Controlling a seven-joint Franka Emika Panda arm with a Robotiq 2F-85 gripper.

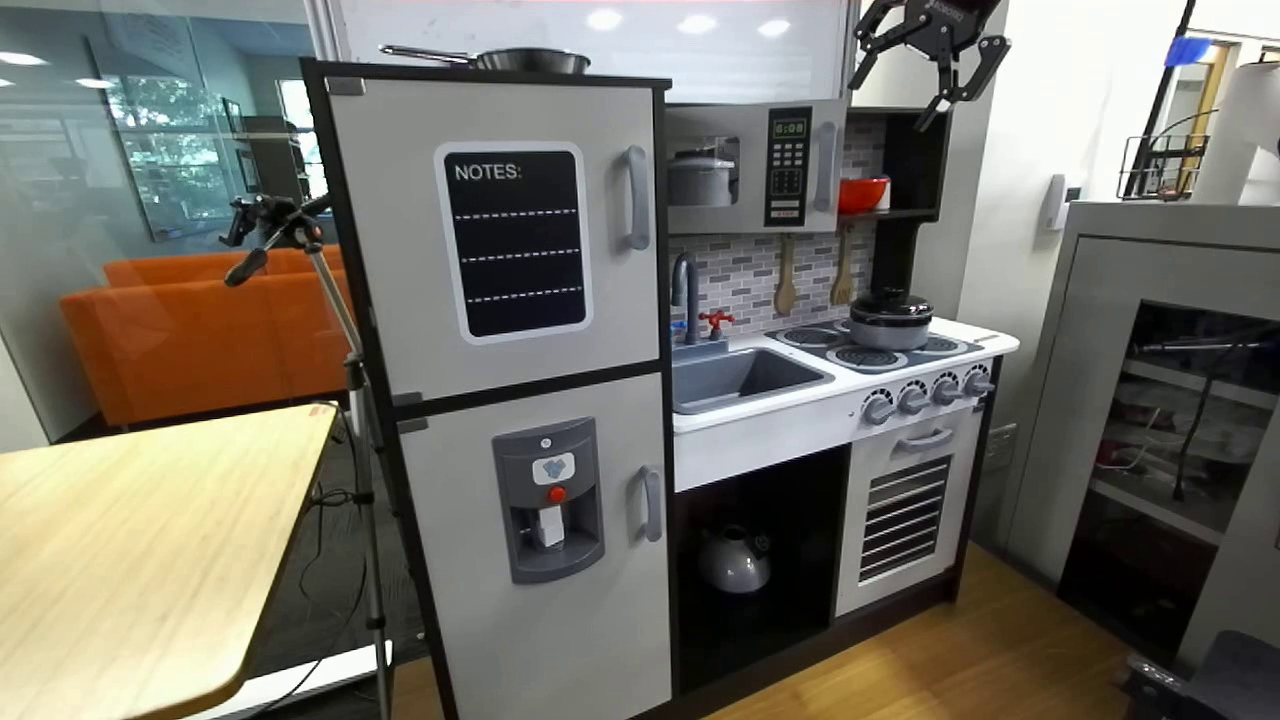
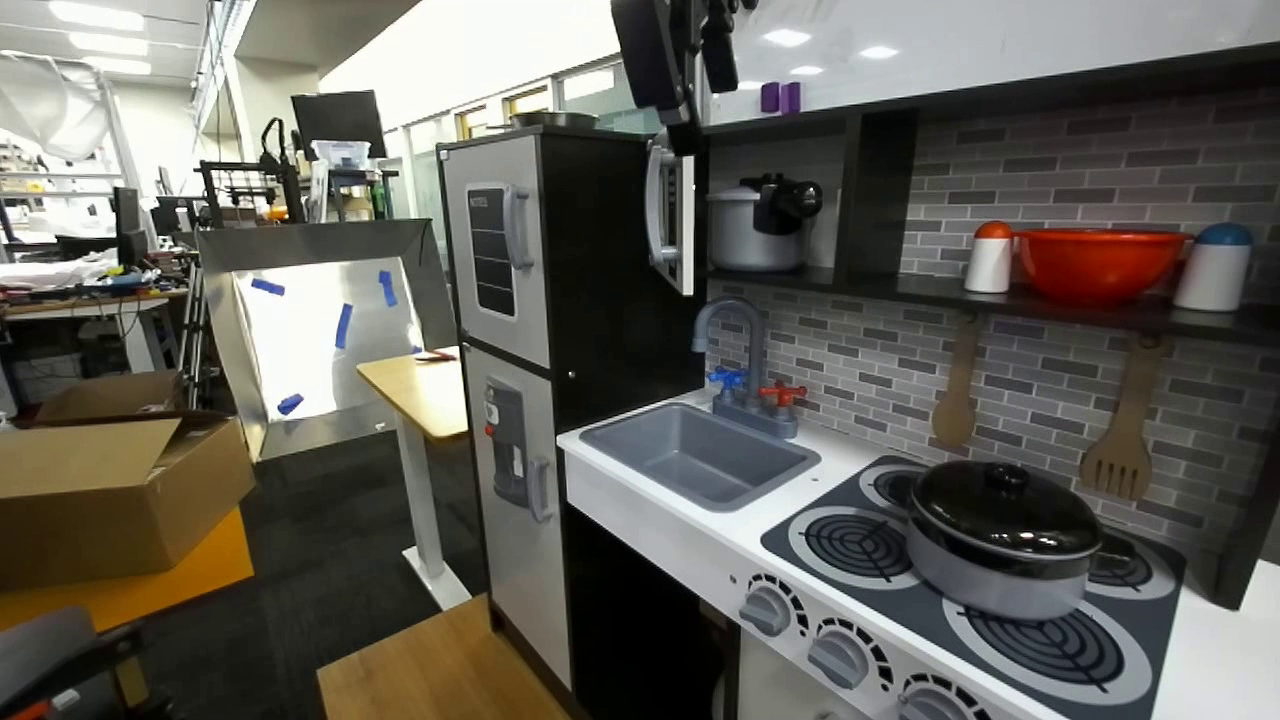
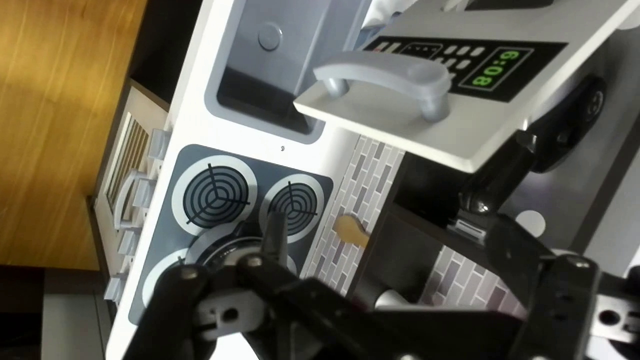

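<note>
A microwave door (image 1: 806, 164) with a grey handle (image 1: 827, 164) stands swung out from its compartment. In the wrist view the door (image 3: 384, 117) crosses the upper right, its handle (image 3: 390, 75) facing the camera. My gripper (image 1: 889, 106) hangs high, near the door's free edge, its fingers spread with nothing seen between them. Close to the door's edge in the wrist view is one dark finger (image 3: 501, 180); contact cannot be told. Inside the compartment sits a grey pot (image 2: 756, 228) with a black handle.
On the stove stands a lidded pot (image 2: 1002, 540), beside the sink (image 2: 708, 456). A red bowl (image 2: 1098, 264) and two shakers occupy the shelf. Wooden utensils (image 2: 956, 396) hang below it. The tall toy fridge (image 1: 516, 264) borders the microwave. A pan (image 1: 531, 60) rests on top.
</note>
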